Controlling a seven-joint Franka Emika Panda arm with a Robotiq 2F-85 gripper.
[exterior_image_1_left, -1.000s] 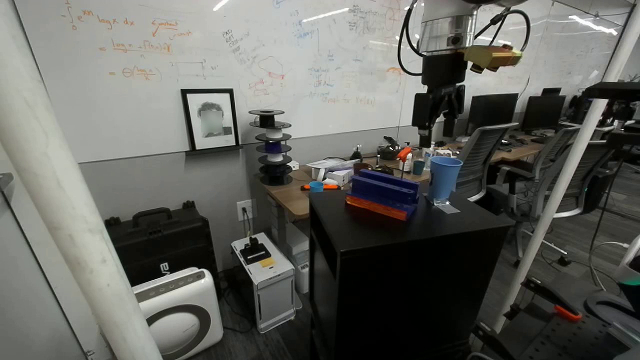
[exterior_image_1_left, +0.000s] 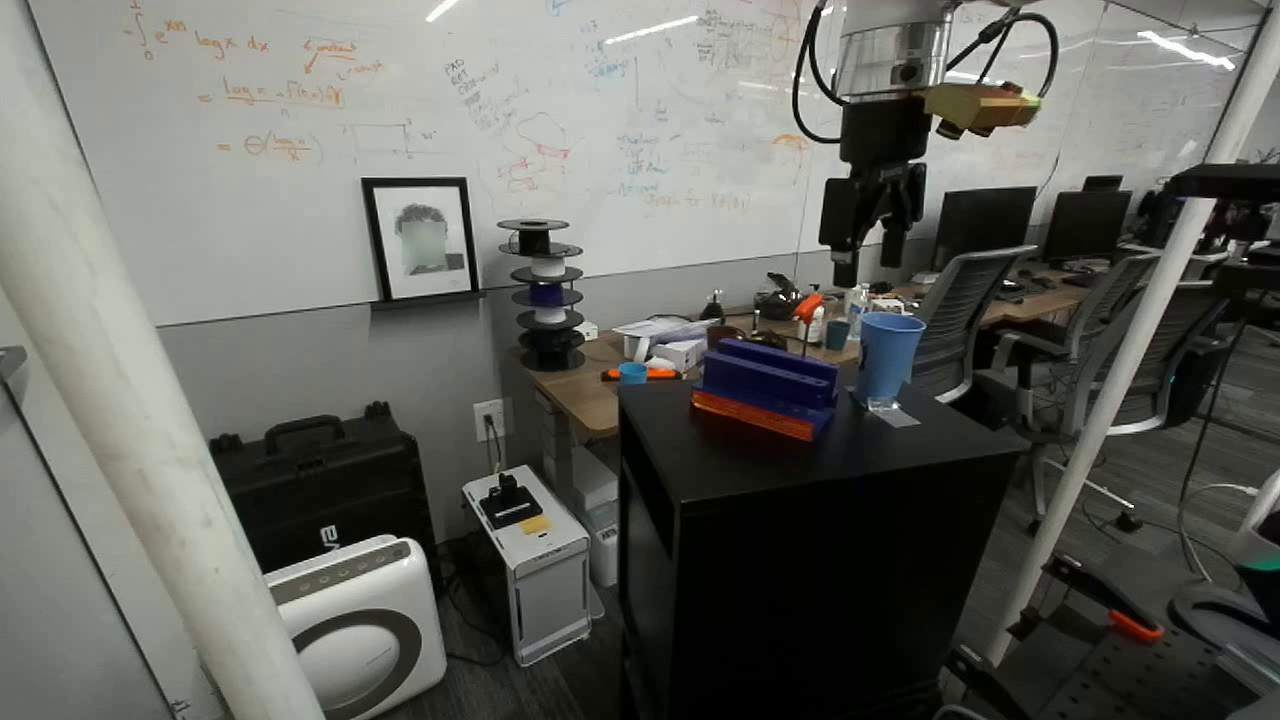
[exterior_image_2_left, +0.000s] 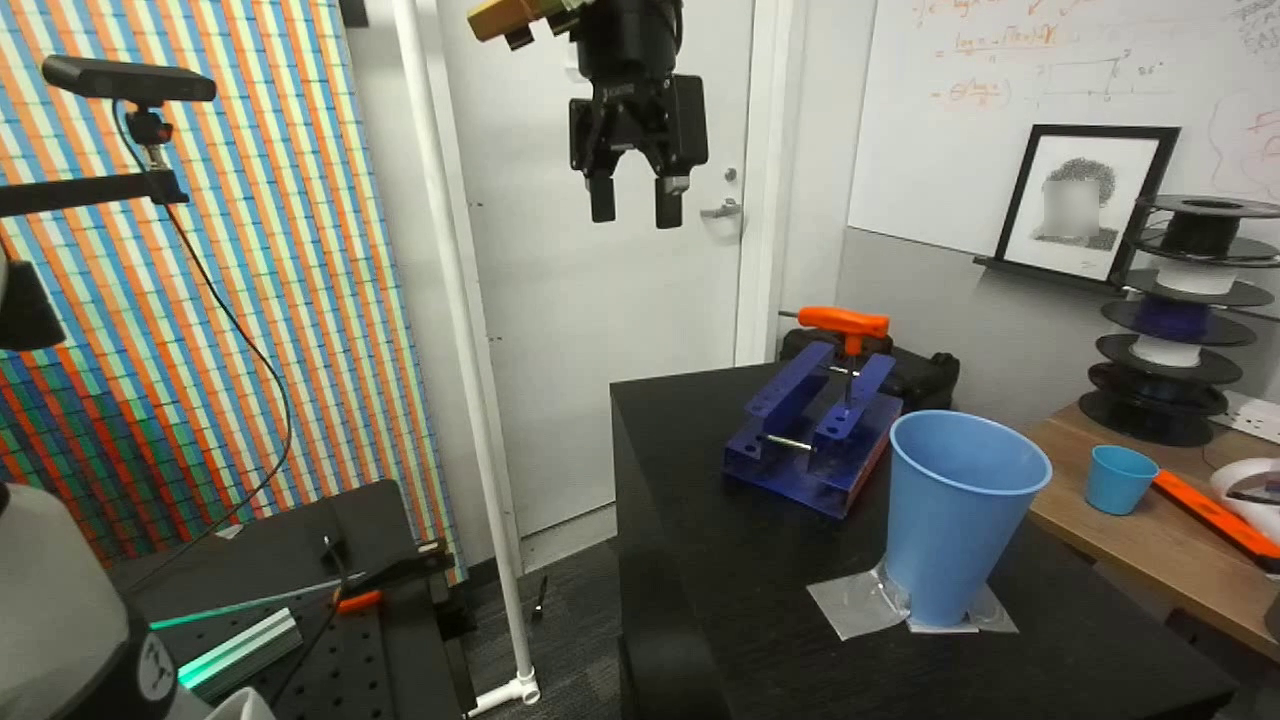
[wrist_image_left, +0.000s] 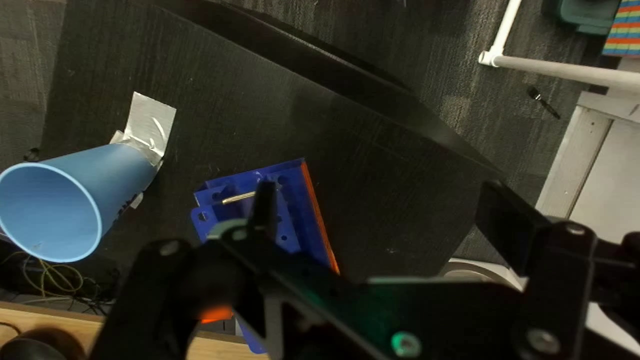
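My gripper (exterior_image_2_left: 636, 204) hangs high above the black cabinet, open, with nothing between its fingers. On the cabinet stands a blue cup (exterior_image_2_left: 960, 516), upright and taped down at its base; from above, in the wrist view, the cup (wrist_image_left: 51, 210) looks empty. Beside it is a blue and orange holder (exterior_image_1_left: 768, 390) with a slot between two raised rails. A tool with an orange T-handle (exterior_image_2_left: 843, 320) stands upright in that holder. Part of the holder (wrist_image_left: 300, 204) and most of the tool are hidden behind my fingers in the wrist view.
The black cabinet top (exterior_image_1_left: 720, 468) has bare room around the holder. Behind it, a wooden desk (exterior_image_1_left: 588, 396) carries a small blue cup (exterior_image_2_left: 1120, 479), stacked spools (exterior_image_1_left: 549, 294) and clutter. A white pole (exterior_image_2_left: 462, 300) rises near the cabinet.
My gripper has shifted slightly up and a touch to the left in exterior view 1. The cup, holder and tool have stayed where they were.
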